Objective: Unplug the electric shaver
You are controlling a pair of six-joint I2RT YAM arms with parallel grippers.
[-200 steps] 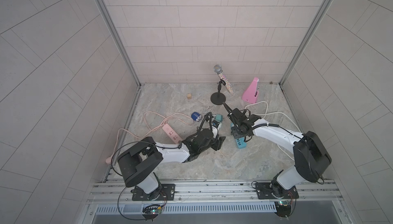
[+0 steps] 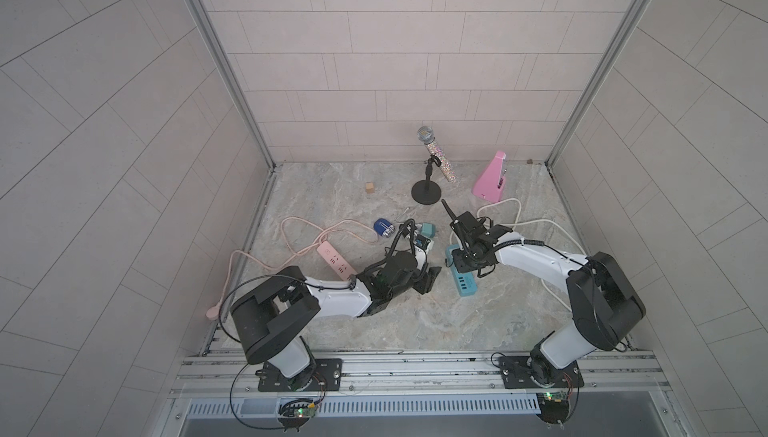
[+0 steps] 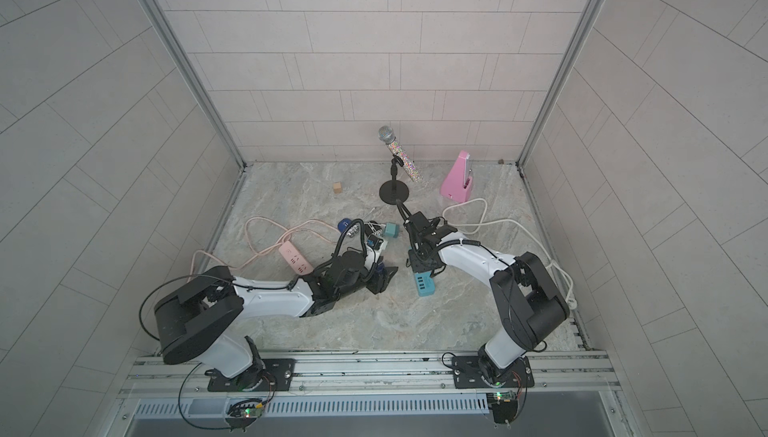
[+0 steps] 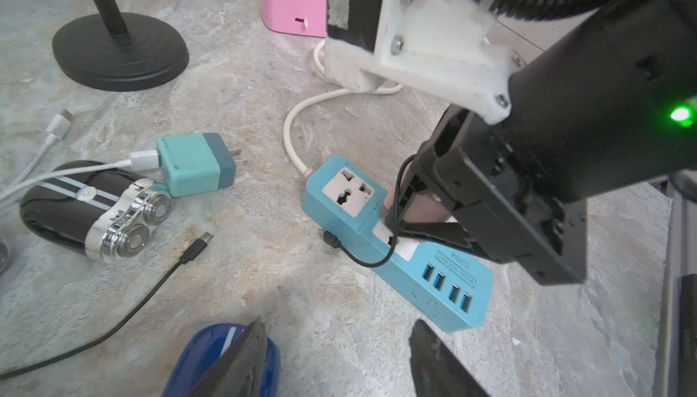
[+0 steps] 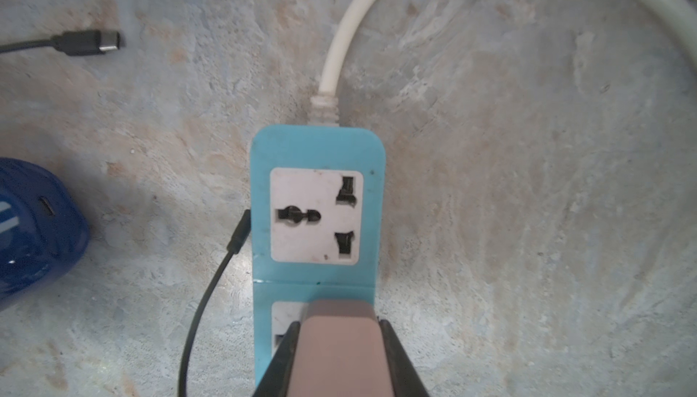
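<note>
In the right wrist view, my right gripper is shut on a pinkish plug (image 5: 341, 364) above the second socket of the blue power strip (image 5: 317, 148). Whether its prongs sit in the socket is hidden. A black cable with a small connector runs beside the strip and, in the left wrist view, passes by the right gripper's fingers. My left gripper is open, with a blue rounded device (image 4: 217, 368) behind its left finger. A black shaver (image 4: 80, 208) with two silver heads lies farther left.
A teal charger (image 4: 190, 164) with bare prongs lies near the black shaver. Behind are a microphone stand (image 2: 426, 191) and a pink metronome (image 2: 490, 177). A pink power strip (image 2: 335, 260) lies left. The front middle of the table is clear.
The blue strip has shifted slightly left and toward the front, and more of it shows below the right gripper. The right gripper has shifted slightly. The left arm looks unmoved.
</note>
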